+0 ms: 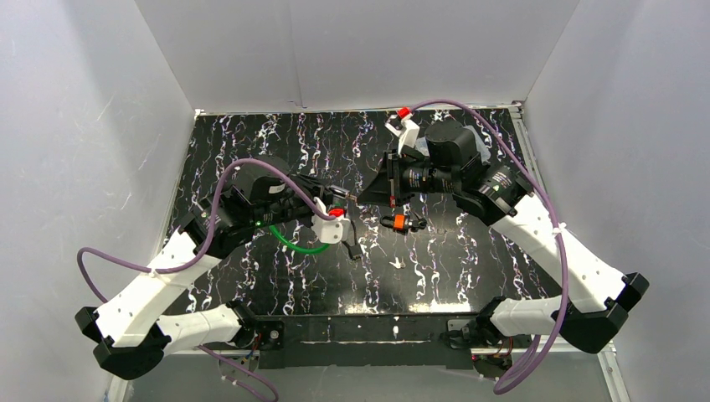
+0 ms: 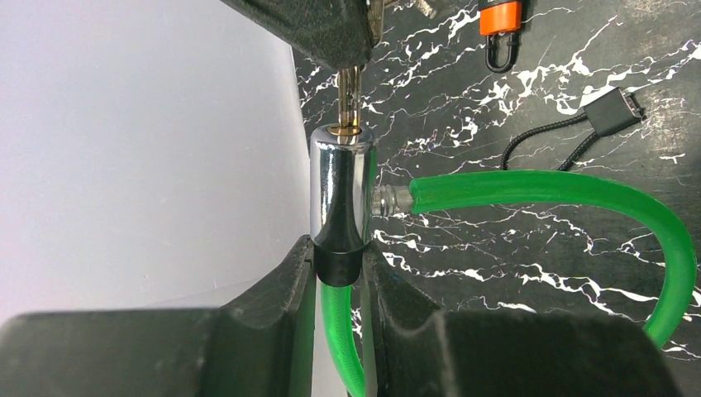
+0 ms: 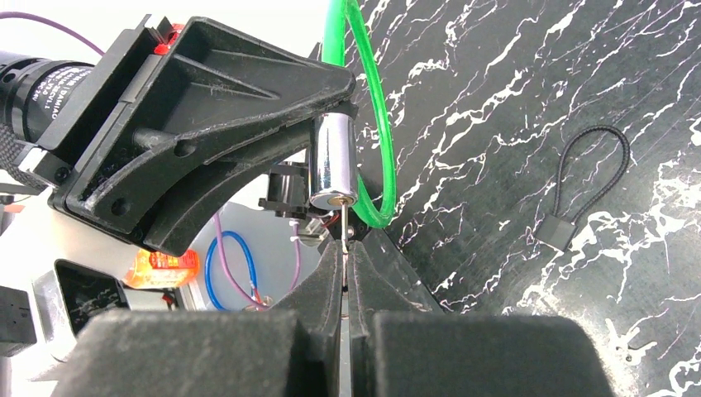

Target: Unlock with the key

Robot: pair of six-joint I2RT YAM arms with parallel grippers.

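My left gripper is shut on the black end of a chrome cylinder lock, which carries a green cable. My right gripper is shut on a thin metal key. In the right wrist view the key runs straight up to the keyhole in the lock's end face. The left wrist view shows the key meeting that face in line with the lock; how deep it sits cannot be told. From above, both grippers face each other over the middle of the table.
An orange-and-black padlock-like piece lies on the dark marbled table. Near it are a black cable loop with a square block and some small keys. Front table areas are clear. Grey walls rise at the sides and back.
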